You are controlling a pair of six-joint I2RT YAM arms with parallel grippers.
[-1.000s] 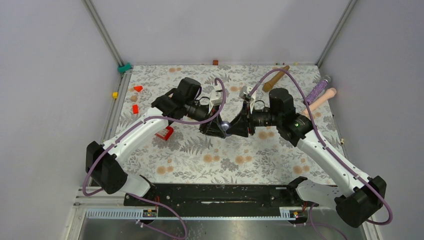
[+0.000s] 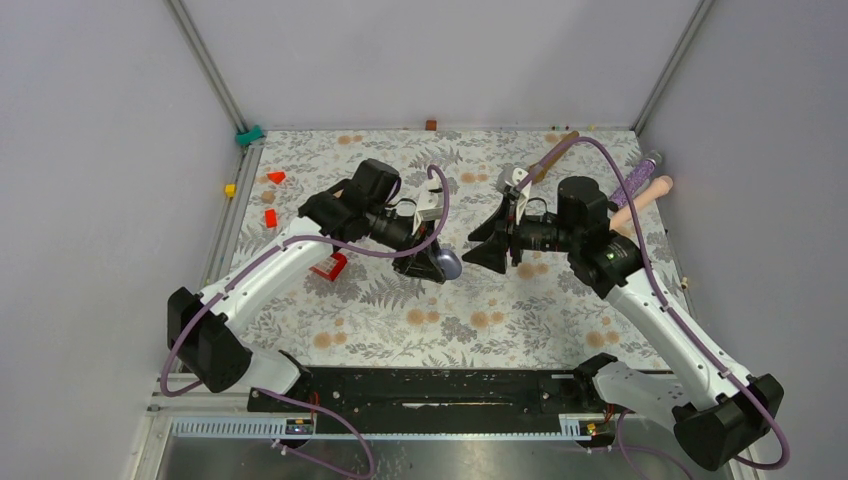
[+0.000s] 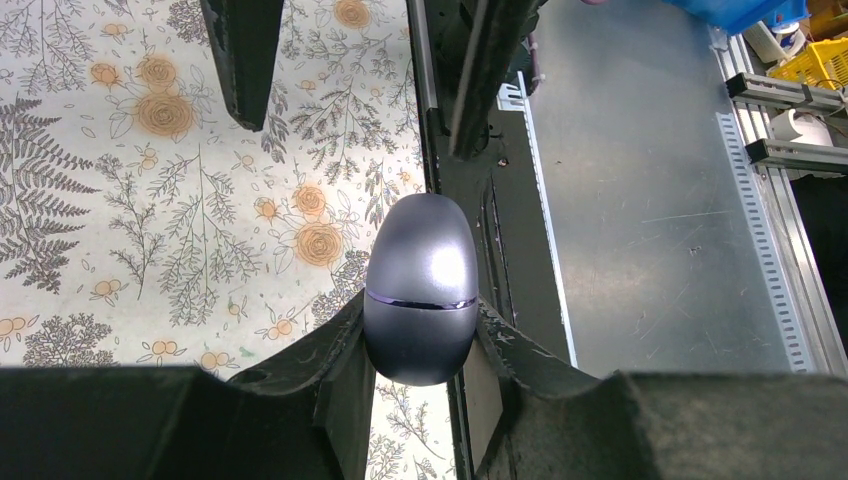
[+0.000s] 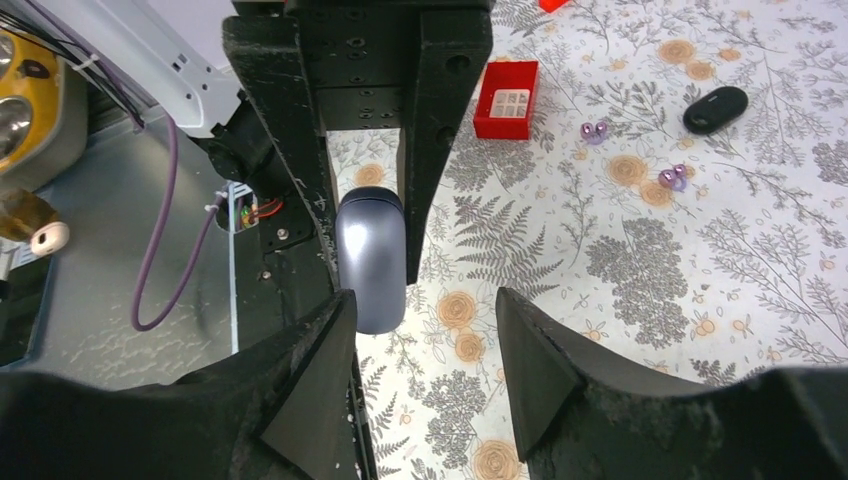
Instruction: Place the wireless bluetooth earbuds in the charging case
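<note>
The silver, rounded charging case (image 3: 420,285) is held upright in my left gripper (image 2: 432,264), which is shut on it; a thin seam crosses the case. My right gripper (image 2: 488,250) is apart from it, just to the right, with open fingers and nothing between them. In the right wrist view the case (image 4: 371,260) shows between the left fingers. Two small shiny purple earbud pieces, first earbud (image 4: 594,133) and second earbud (image 4: 672,177), lie on the patterned table.
A red box (image 4: 505,100) and a black oval object (image 4: 715,110) lie on the table. Rollers, including a wooden one (image 2: 556,155), lie at the back right. The front middle of the table (image 2: 450,340) is clear.
My right gripper has pulled away to the right from the case. My left gripper has shifted slightly down in the top view, still holding it.
</note>
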